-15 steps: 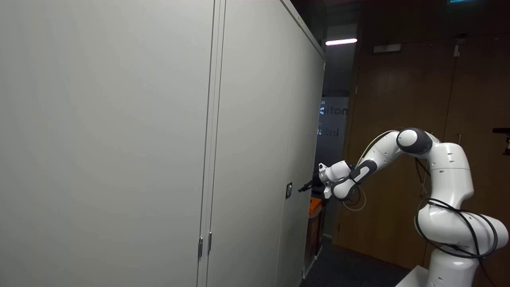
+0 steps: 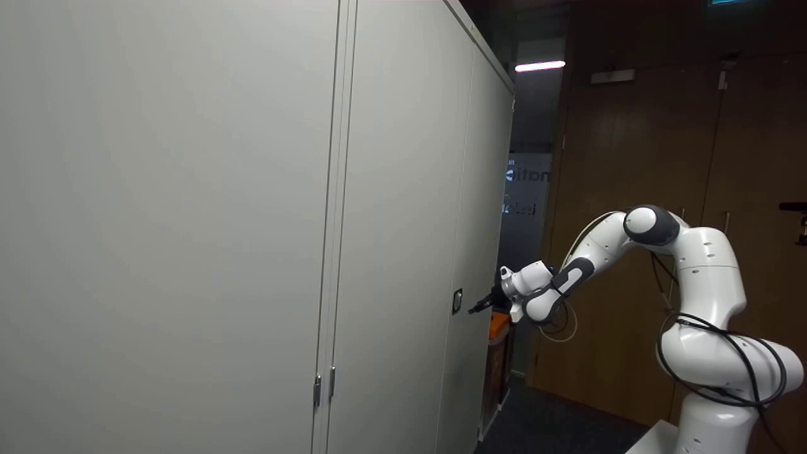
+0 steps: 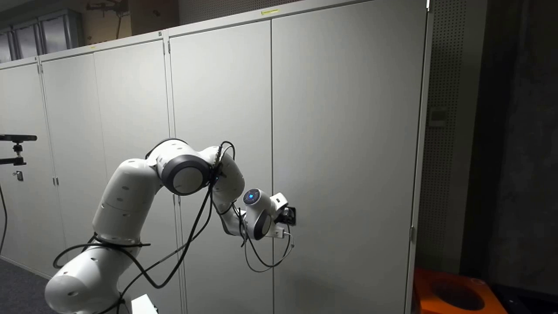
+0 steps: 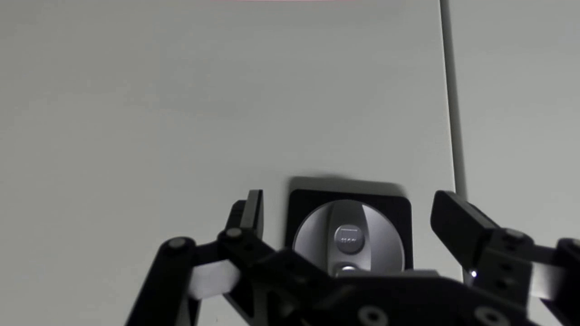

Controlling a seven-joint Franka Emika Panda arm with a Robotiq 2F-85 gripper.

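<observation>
A round silver knob (image 4: 315, 234) with a raised central grip sits on a square black plate (image 4: 401, 214), fixed to the grey cabinet door (image 4: 190, 108). My gripper is open, its black fingers spread wide to either side of the plate in the wrist view. Nothing is between the pads in contact. From the side, in exterior view 1, the fingertips (image 2: 475, 309) stop short of the door, apart from the knob (image 2: 458, 300) and slightly lower. The gripper body hides the knob's lower edge in the wrist view.
A vertical seam (image 4: 452, 108) runs beside the plate, between two door panels. Tall cabinets form a continuous wall. An orange-topped bin (image 3: 450, 290) stands beyond the cabinet's far end. Cables (image 3: 196, 230) hang loosely from the arm.
The gripper has moved slightly closer to the cabinet door and a little lower. The knob and doors look the same.
</observation>
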